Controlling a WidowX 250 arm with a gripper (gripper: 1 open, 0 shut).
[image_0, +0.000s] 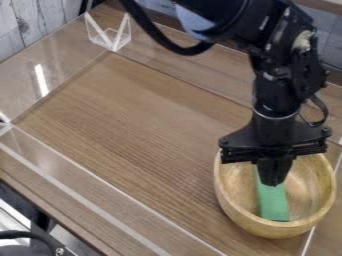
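Observation:
A wooden bowl (235, 200) sits at the lower right of the table, holding a green rectangular block (273, 204). My black gripper (273, 164) reaches down over the bowl's back part, its tips at or just above the upper end of the block, which it partly hides. The fingers look shut; whether anything is between the tips is hard to tell.
The wooden table (120, 130) is clear across its middle and left. A clear plastic V-shaped stand (110, 30) stands at the back left, near the table's edge. A dark gap shows at the lower left.

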